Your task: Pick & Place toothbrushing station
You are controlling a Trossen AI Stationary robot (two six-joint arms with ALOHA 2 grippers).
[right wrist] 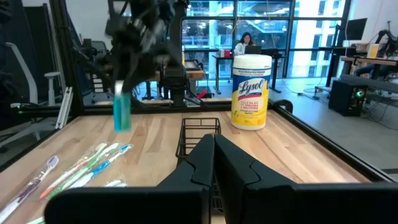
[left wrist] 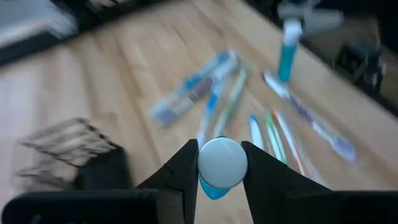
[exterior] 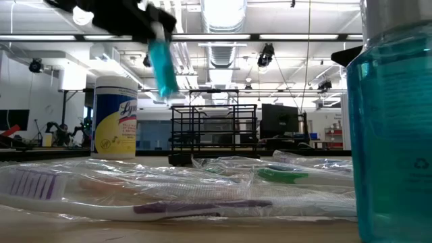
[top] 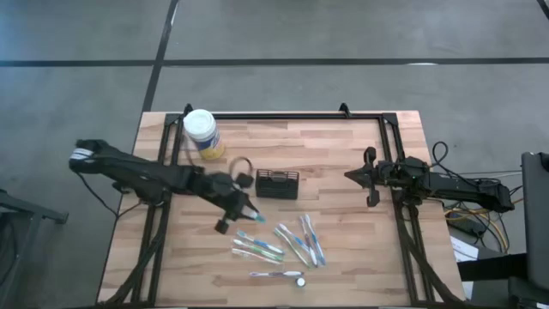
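Note:
Raised off the table, a teal bottle [right wrist: 122,116] with a white cap [left wrist: 222,163] is gripped in my left gripper, whose fingers close on the cap from both sides. In the high view this gripper is blurred, left of the toothbrushes. My right gripper is shut and empty, over the right side of the table. Several wrapped toothbrushes [top: 296,245] lie near the front middle. Behind them stands a black wire basket [top: 277,184]. A second teal bottle [left wrist: 288,53] stands by one purple-and-white toothbrush [left wrist: 308,115].
A Lysol wipes canister [top: 203,133] stands at the back left. Black frame rails [top: 283,117] border the work area. Bare wood [top: 343,163] lies between the basket and the right arm.

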